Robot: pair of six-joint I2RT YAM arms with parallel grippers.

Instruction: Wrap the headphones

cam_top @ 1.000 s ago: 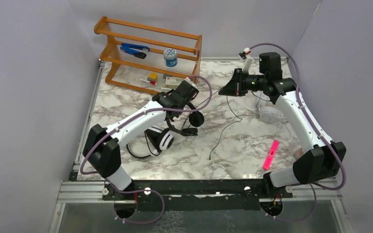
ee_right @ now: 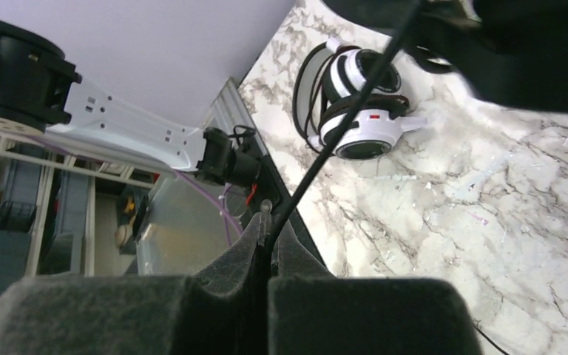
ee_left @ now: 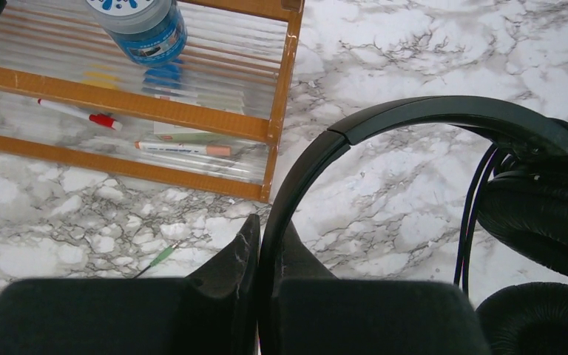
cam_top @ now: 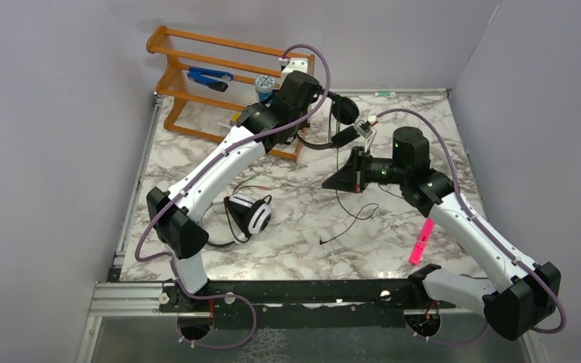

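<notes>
Black headphones hang above the table, with a padded ear cup (cam_top: 345, 110) showing in the top view. Their curved headband (ee_left: 414, 111) passes between the fingers of my left gripper, which is shut on it. Thin black cable strands (ee_left: 467, 222) hang near the ear cups in the left wrist view. My right gripper (cam_top: 327, 184) is in front of the headphones, pointing left. In the right wrist view a black cable (ee_right: 325, 151) runs from its shut fingers up toward the headphones. The cable's loose tail (cam_top: 355, 218) trails over the table to a plug.
White-and-black headphones (cam_top: 251, 215) lie at the front left. A wooden rack (cam_top: 234, 68) stands at the back left, holding a blue jar (cam_top: 265, 85) and a blue tool (cam_top: 209, 76). A pink strip (cam_top: 421, 242) lies at the right. The front middle is mostly clear.
My left gripper has carried the black headphones toward the back and right. The right gripper held the cable out to the right of the ear cups a second ago, and is now in front of them.
</notes>
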